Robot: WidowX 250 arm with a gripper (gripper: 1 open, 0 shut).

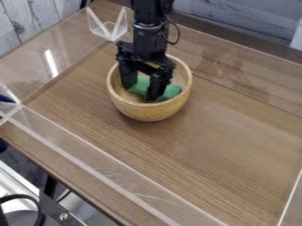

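Note:
A tan wooden bowl (147, 109) stands in the upper middle of the wooden table, with a green object (168, 92) lying inside it. The black arm reaches down from the top into the bowl, and its gripper (144, 82) is over and around the green object. The dark fingers overlap the object, so whether they hold it cannot be told.
The wooden table (207, 159) is clear to the right and in front of the bowl. Clear plastic or tape runs along the left edge, and a black cable (30, 203) lies at the lower left.

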